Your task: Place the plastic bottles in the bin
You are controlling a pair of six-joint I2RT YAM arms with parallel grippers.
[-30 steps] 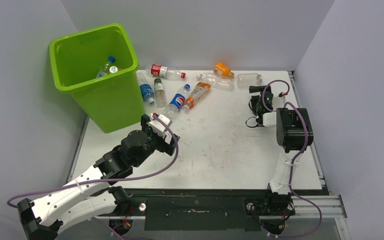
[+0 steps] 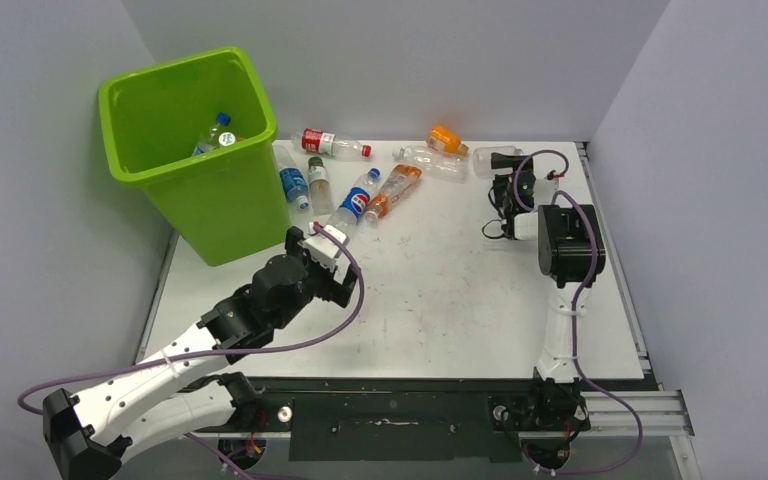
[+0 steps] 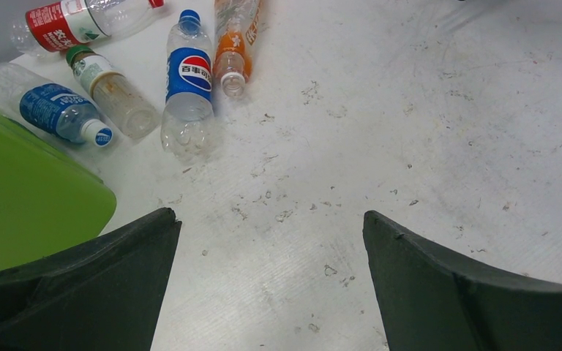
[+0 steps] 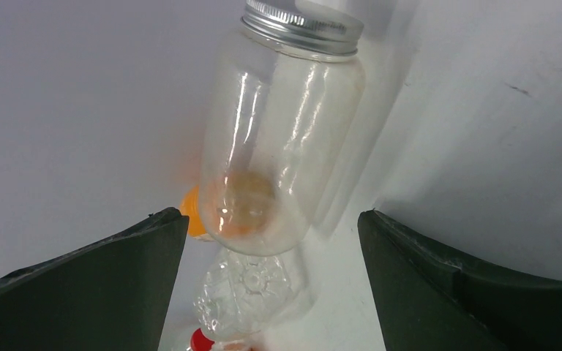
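Note:
The green bin (image 2: 225, 205) stands at the left of the table, with a blue-capped bottle (image 2: 215, 132) inside. A clear jar (image 4: 282, 139) with a silver lid lies at the back right; my right gripper is open right at it, a finger on either side of its lower end in the wrist view. Contact cannot be told. My left gripper hangs open over bare table, with nothing between its fingers. Ahead of it lie a Pepsi bottle (image 3: 189, 77), an orange-labelled bottle (image 3: 234, 44), a green-capped bottle (image 3: 117, 95) and a blue-labelled bottle (image 3: 51, 106).
Along the back wall lie a red-labelled bottle (image 2: 332, 144), a clear bottle (image 2: 432, 162) and an orange bottle (image 2: 447, 139). The table's (image 2: 440, 290) middle and front are free. Purple cables loop from both arms.
My right gripper has moved toward the back and slightly left, now overlapping the jar in the top view. The left arm has shifted only a little. The bottles lie where they were.

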